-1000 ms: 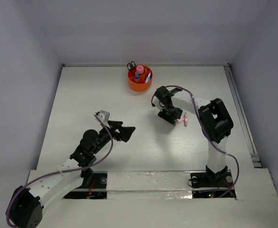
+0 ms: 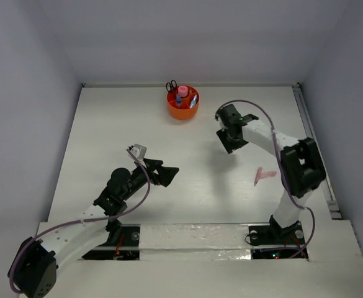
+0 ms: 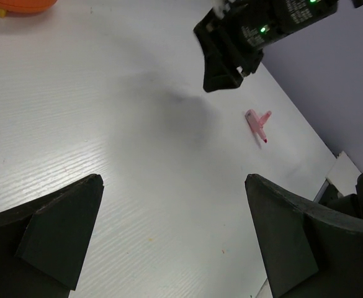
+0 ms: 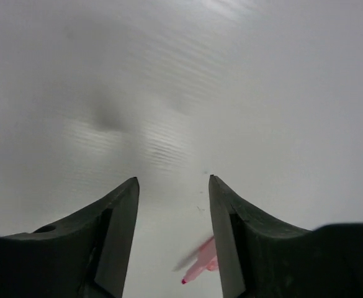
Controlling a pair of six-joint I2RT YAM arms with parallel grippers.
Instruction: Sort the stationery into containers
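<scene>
A pink marker-like item (image 2: pixel 265 175) with a side piece lies on the right of the white table. The left wrist view shows this pink item (image 3: pixel 257 125) with a dark red tip. In the right wrist view the pink item (image 4: pixel 203 259) is partly covered by a finger. My right gripper (image 2: pixel 229 148) is above the table, up and left of it; its fingers stand apart with nothing between them. Over the left-centre table, my left gripper (image 2: pixel 172 177) is open and empty. An orange round container (image 2: pixel 182 113) at the back holds scissors (image 2: pixel 171 86) and other stationery.
The purple cable (image 2: pixel 279 161) loops along the right arm. Walls rise at the back and both sides. Most of the white table (image 2: pixel 107 133) is clear, including the middle between the arms.
The pink item was close to the right gripper's fingers, and is now farther right and toward the front, turned a different way. My right arm has shifted slightly right. The left arm is nearly still.
</scene>
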